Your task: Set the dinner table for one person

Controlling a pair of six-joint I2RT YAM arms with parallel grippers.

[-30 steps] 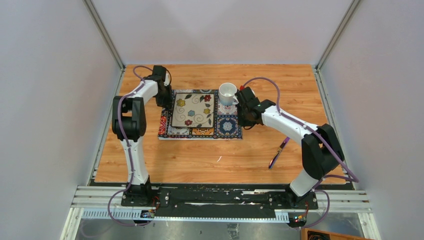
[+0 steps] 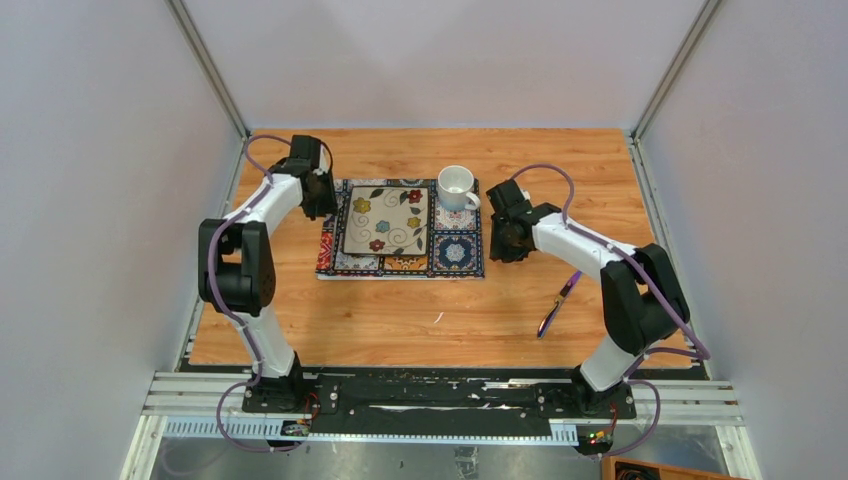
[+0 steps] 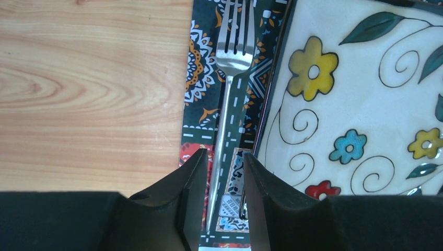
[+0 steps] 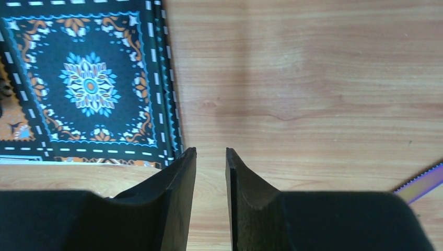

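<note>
On the patterned placemat lies a square floral plate, with a white mug at the mat's back right corner. In the left wrist view a silver fork rests on the mat along the plate's left edge. My left gripper is above the fork handle, its fingers apart and gripping nothing. Just off the mat's right edge, my right gripper hovers over bare wood with an empty gap between its fingers. A knife with a purple handle lies on the table to the right, beyond the mat.
Walls enclose the table at the back and sides. The wood in front of the mat is clear except for a small white sliver.
My left arm has shifted to the left and slightly away from the plate. The right gripper has moved right, off the mat's edge and away from the mug. The tableware has stayed put.
</note>
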